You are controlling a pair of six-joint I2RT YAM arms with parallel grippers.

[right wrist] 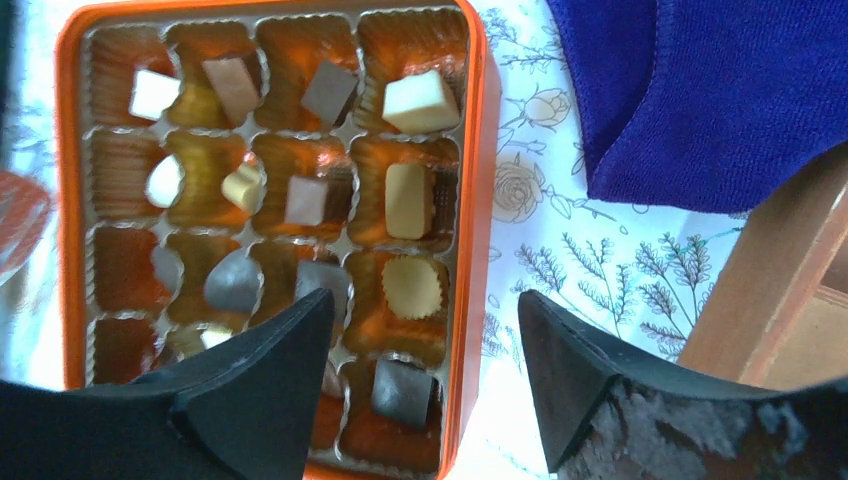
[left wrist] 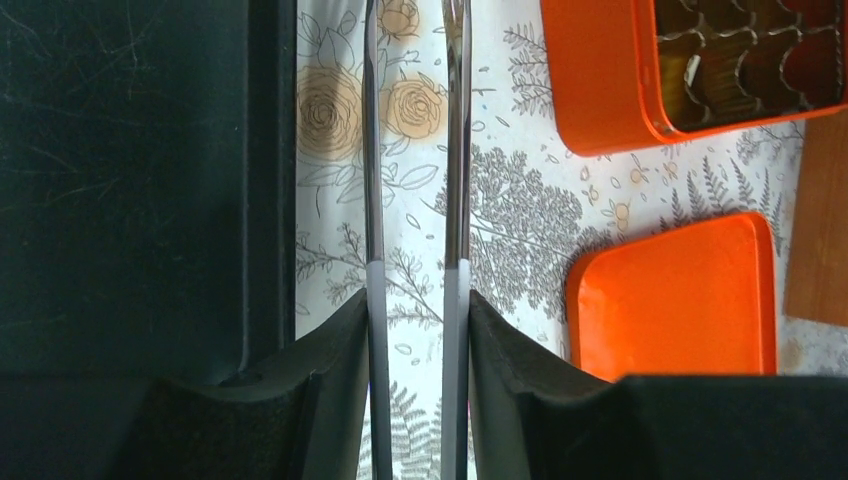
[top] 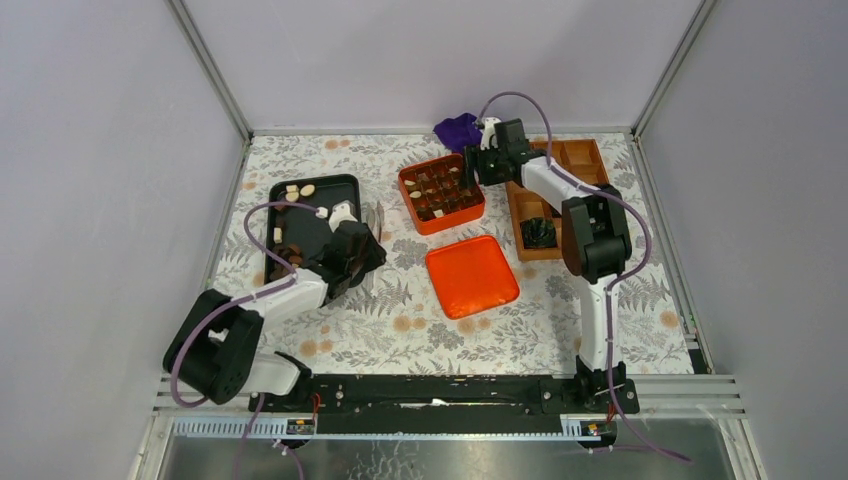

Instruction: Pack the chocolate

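The orange box [top: 455, 222] with a divided gold insert rests on the tablecloth, back centre. Chocolates of several shapes sit in its cells, among them a white block [right wrist: 424, 102] and a round tan piece [right wrist: 413, 287]. Over its right wall my right gripper stands open, one finger on each side, not gripping it. My left gripper is shut on metal tongs [left wrist: 373, 170], whose two prongs hold nothing between them. A shallow orange tray [top: 472, 278], apart from the box, lies empty in front. The black tray [top: 350, 183] on the left holds several chocolates.
A wooden organiser [top: 578, 153] stands to the right of the box, with a black item [top: 537, 233] in one compartment. Behind the box lies a purple cloth [top: 457, 130]. Front tablecloth is otherwise clear.
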